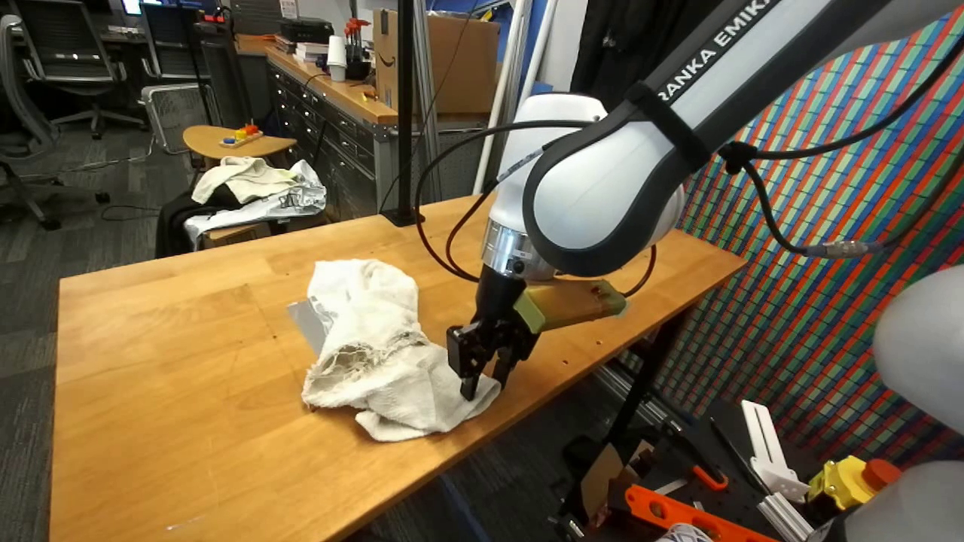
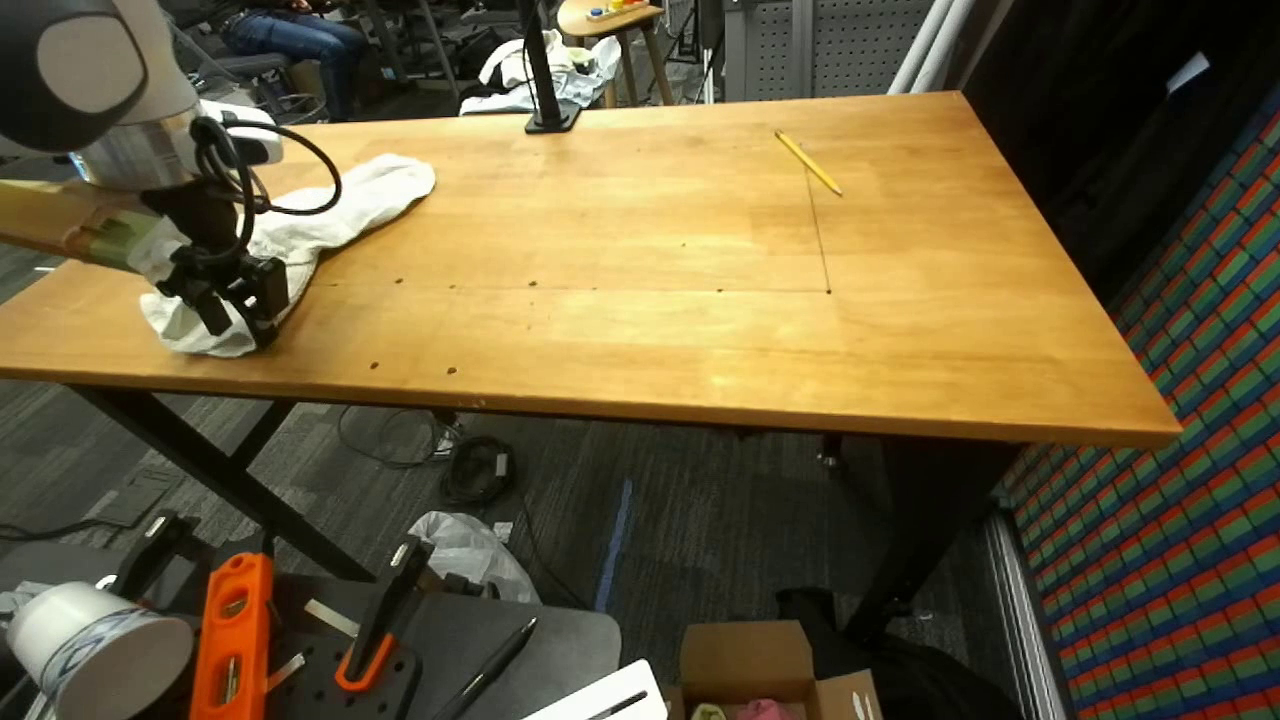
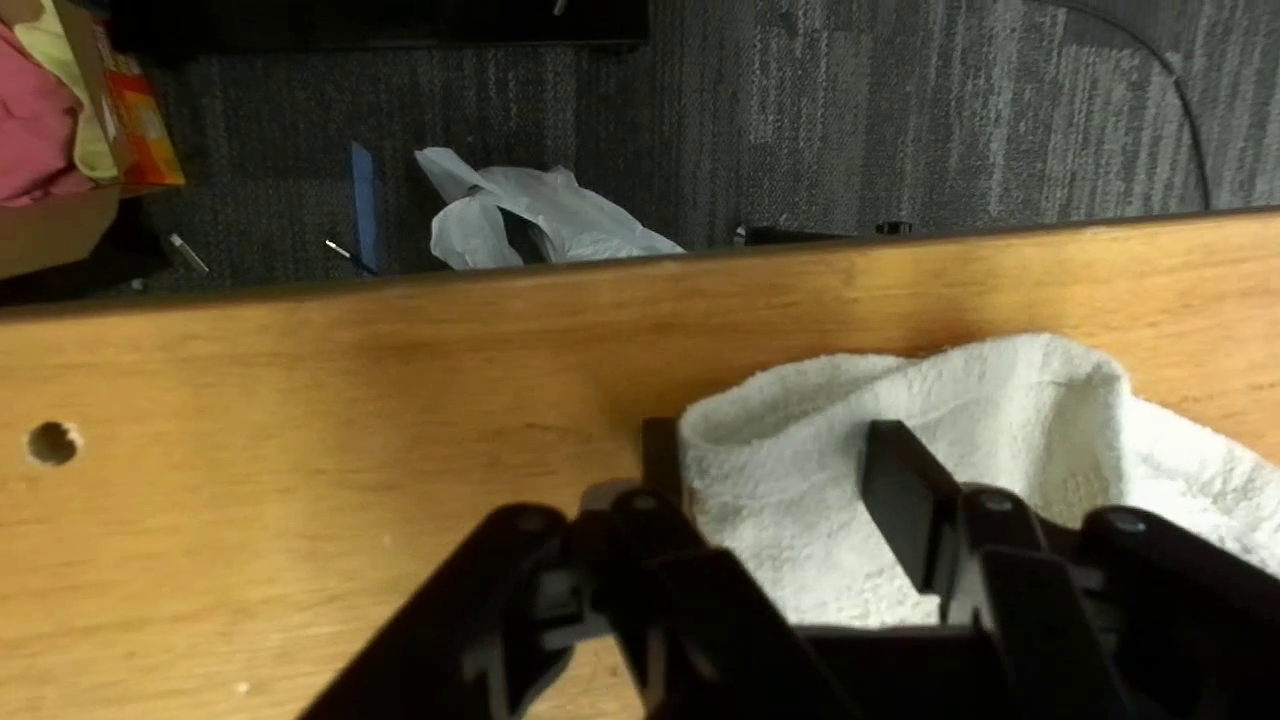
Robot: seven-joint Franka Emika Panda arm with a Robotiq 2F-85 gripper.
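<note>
A white cloth (image 1: 379, 361) lies crumpled on the wooden table, its narrow end close to the front edge. My gripper (image 1: 485, 384) is down at that end, part open, its fingers on either side of a fold. In the wrist view one finger pad (image 3: 902, 492) rests over the cloth (image 3: 1020, 408), and the other shows at the cloth's left end. The gripper has cloth between its fingers but does not look closed on it. A grey flat piece (image 1: 309, 324) sticks out from under the cloth's far left side.
Bare table (image 2: 624, 264) stretches away on one side of the cloth, with a yellow pencil (image 2: 809, 163) on it. A black post (image 2: 547, 72) stands at the back edge. The front edge of the table (image 3: 360, 300) is close to the gripper, with floor beyond.
</note>
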